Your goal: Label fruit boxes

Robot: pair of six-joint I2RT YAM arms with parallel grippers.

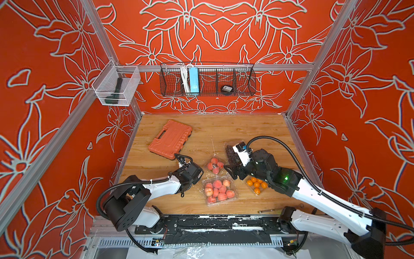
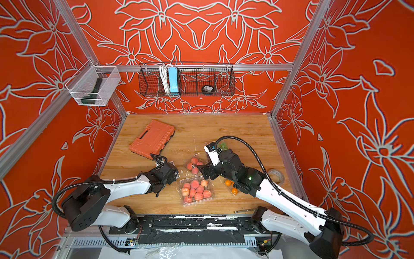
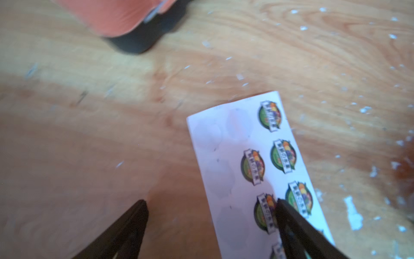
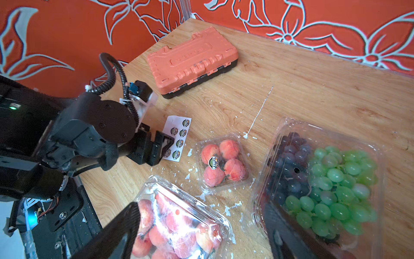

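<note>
A white sticker sheet (image 3: 226, 172) with round fruit labels and some blank spots lies on the wood; my left gripper hangs over it, fingers apart. A small box of four peaches (image 4: 224, 177) carries a round label. Below it is a larger peach box (image 4: 170, 220); to the right, a grape box (image 4: 332, 181). An orange box (image 1: 256, 185) sits at the right in the top views, partly hidden by my right arm. My right gripper is open above the peach and grape boxes, with nothing visible between its fingers.
A closed orange case (image 1: 170, 138) lies at the back left. A wire basket (image 1: 207, 92) and a clear bin (image 1: 116, 86) are mounted on the walls. The back centre of the table is mostly clear; paper scraps are scattered around the boxes.
</note>
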